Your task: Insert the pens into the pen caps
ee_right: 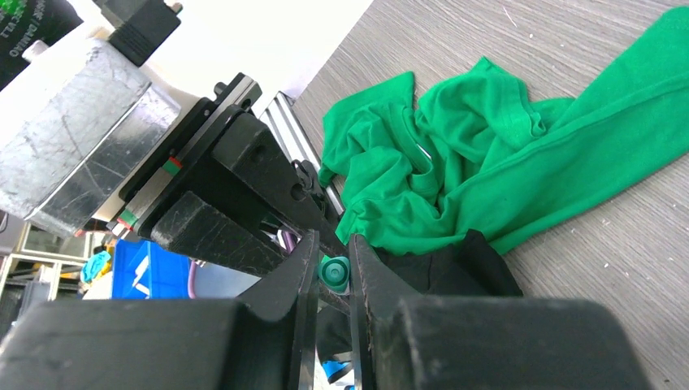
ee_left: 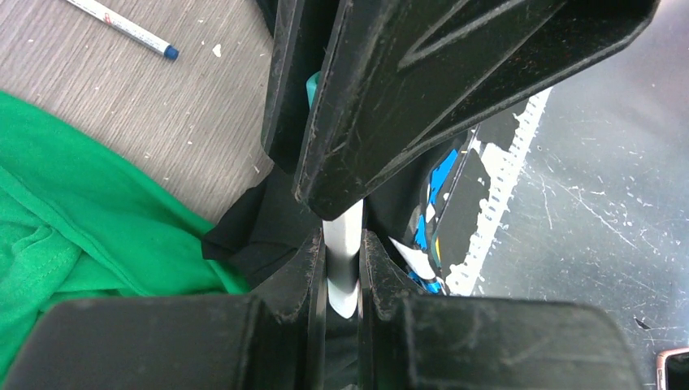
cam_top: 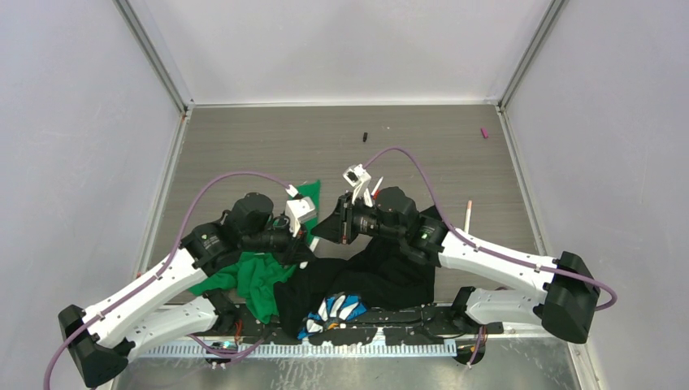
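A white pen (ee_left: 343, 252) is gripped by my left gripper (cam_top: 305, 257), its lower tip poking out below the fingers. At the other end of the pen a teal piece (ee_left: 313, 85) shows between the dark fingers of my right gripper (cam_top: 319, 231). In the right wrist view the round teal end (ee_right: 334, 274) sits between the right fingertips, which stand slightly apart on either side of it. Whether they press on it, I cannot tell. The right fingers hide where teal and white meet.
A green cloth (cam_top: 260, 280) and a black cloth (cam_top: 382, 272) lie below the arms. On the table are a small black cap (cam_top: 365, 136), a magenta cap (cam_top: 484, 132) and a white pen (cam_top: 468, 215) at right. A blue-ended pen (ee_left: 122, 24) shows in the left wrist view.
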